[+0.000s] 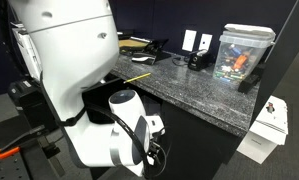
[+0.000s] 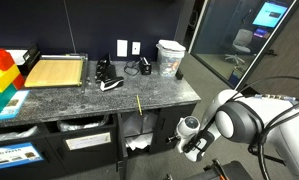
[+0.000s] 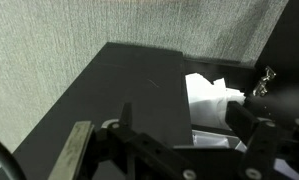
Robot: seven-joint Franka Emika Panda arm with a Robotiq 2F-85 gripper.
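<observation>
In the wrist view my gripper is open, with nothing held between its fingers. A dark flat panel point(image 3: 129, 95) lies beneath it, against grey carpet point(image 3: 49, 40). To the panel's right, crumpled white material point(image 3: 211, 100) shows in a dark recess. In the second exterior view the white arm point(image 2: 199, 135) is low at the right end of the counter, beside the dark cabinet front. The arm's bulk hides the fingertips in the first exterior view.
The speckled counter point(image 1: 189, 88) carries a clear tub point(image 1: 239, 55) of colourful items. Open drawers with white contents point(image 2: 139, 124) jut out below it. A white box point(image 1: 264, 130) stands on the floor at right. Coloured blocks point(image 2: 3, 75) sit at the far left.
</observation>
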